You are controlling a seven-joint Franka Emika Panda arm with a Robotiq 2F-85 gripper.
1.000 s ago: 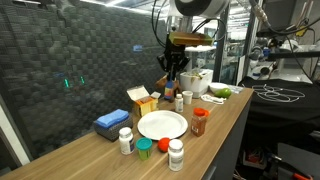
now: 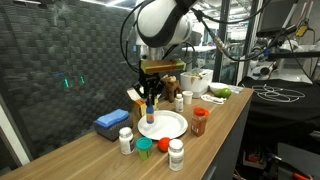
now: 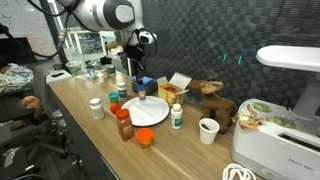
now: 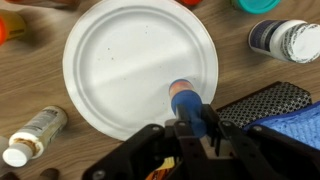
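Note:
My gripper (image 2: 151,99) points down over the white plate (image 2: 172,124), near the plate's edge on the side of the cardboard box. Its fingers are shut on a blue cylinder (image 4: 187,100) with an orange-pink end, which shows well in the wrist view. In exterior view 1 the blue piece (image 2: 150,114) hangs upright below the fingers. Whether its lower end touches the plate I cannot tell. The rest of the plate (image 4: 120,70) is bare.
Around the plate stand a red-lidded jar (image 2: 199,122), a green-lidded jar (image 2: 144,148), white-lidded jars (image 2: 176,155), a red round item (image 2: 164,144), a white bottle (image 3: 176,116), a cardboard box (image 3: 172,88) and a blue box (image 2: 112,121). Bare table lies at the front left.
Carrying the blue cylinder, my gripper has moved left and down in exterior view 1, from near the brown figure past the cardboard box to over the plate. The tabletop objects have stayed put.

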